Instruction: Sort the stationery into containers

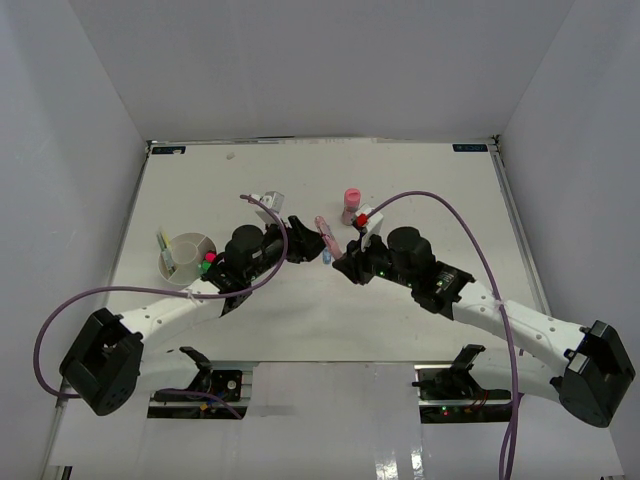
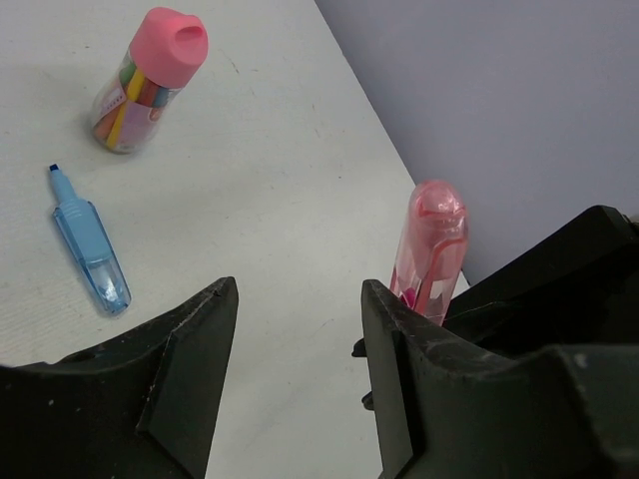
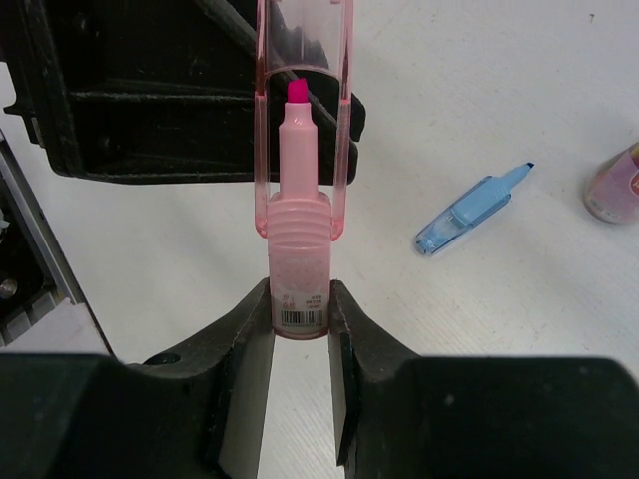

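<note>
A pink highlighter [image 3: 299, 264] under a clear pink cap [image 3: 262, 130] stands out from my right gripper, which is shut on its lower end. Through the cap its magenta tip shows. My left gripper is open with an empty gap; the highlighter's capped end [image 2: 436, 235] is outside its right finger, on the side of the right gripper. On the table a light blue highlighter [image 2: 88, 247] lies flat. Behind it stands a clear jar [image 2: 125, 118] of coloured sticks with a pink lid [image 2: 170, 45].
At the table's left a round pale basket [image 1: 170, 277] holds a white cup [image 1: 184, 250] and several small items, partly beside my left arm. Both grippers are close together over the middle. The table's right and far parts are clear.
</note>
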